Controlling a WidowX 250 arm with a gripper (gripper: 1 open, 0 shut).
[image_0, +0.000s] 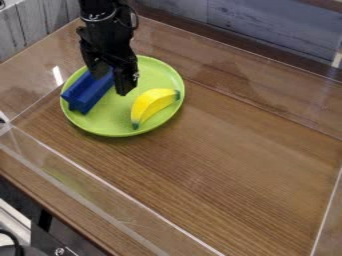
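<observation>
My black gripper (108, 75) reaches down from the top left over a green plate (118, 124), open, with one finger over a blue block (84, 96) at the plate's left. A yellow banana (154, 105) lies on the plate's right side. Whether the fingers touch the block is unclear.
The wooden table is clear to the right (241, 150) and in front. A grey-white wall runs along the back and left edges, with black cables at the lower left.
</observation>
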